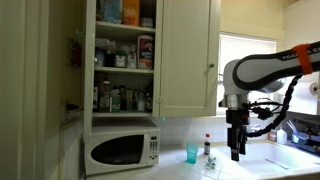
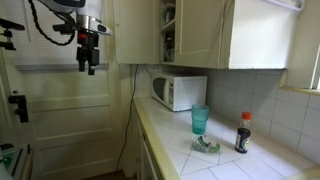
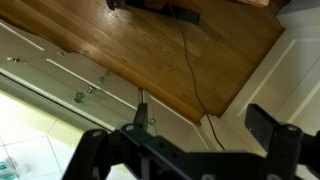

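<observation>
My gripper is open in the wrist view, its two dark fingers wide apart with only floor and the cabinet fronts below showing between them. In the second exterior view the gripper (image 2: 86,68) hangs in the air in front of the white door, well away from the counter. A teal cup (image 2: 200,120) stands upright on the white tiled counter (image 2: 175,135). Close by are a clear crumpled packet or small item (image 2: 206,146), hard to make out, and a dark bottle (image 2: 243,135) with a red cap.
A white microwave (image 1: 121,150) sits at the counter's far end. Above it, an open cupboard (image 1: 124,77) holds jars, bottles and boxes; its door (image 1: 187,60) stands open. In the wrist view a dark cable (image 3: 190,70) trails over the wooden floor (image 3: 150,45).
</observation>
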